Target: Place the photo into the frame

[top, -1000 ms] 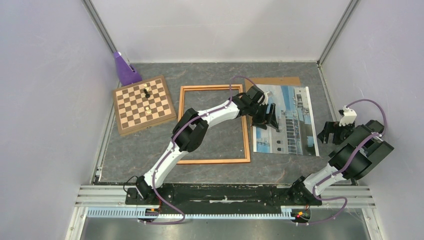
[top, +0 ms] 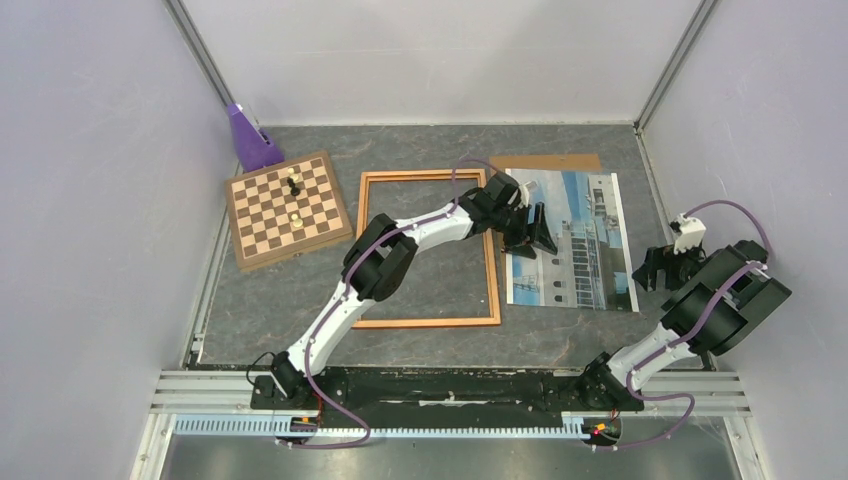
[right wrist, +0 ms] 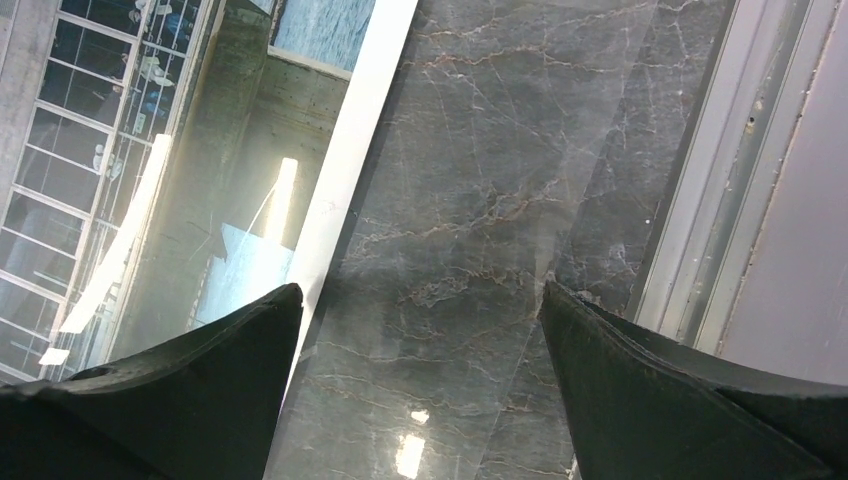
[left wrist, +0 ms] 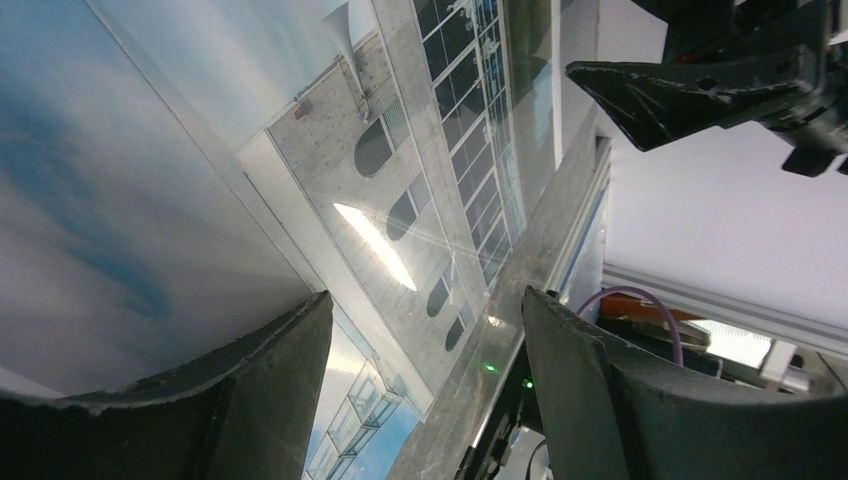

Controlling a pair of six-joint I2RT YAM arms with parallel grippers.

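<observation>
The photo, a blue and grey print under a glossy clear sheet, lies right of the empty wooden frame and over a brown board. My left gripper is open over the photo's left part; its left wrist view shows the glossy surface between and beyond the fingers. My right gripper stands open just beyond the photo's right edge. In the right wrist view, the left finger is at the white border, with bare grey floor between the fingers.
A chessboard with several pieces lies at the left, beside a purple object. Walls close in the back and both sides; the right gripper is near the right wall. Bare floor shows behind the frame.
Both grippers have shifted very slightly, and the purple cable by the left wrist has moved a little. The photo and frame look unchanged.
</observation>
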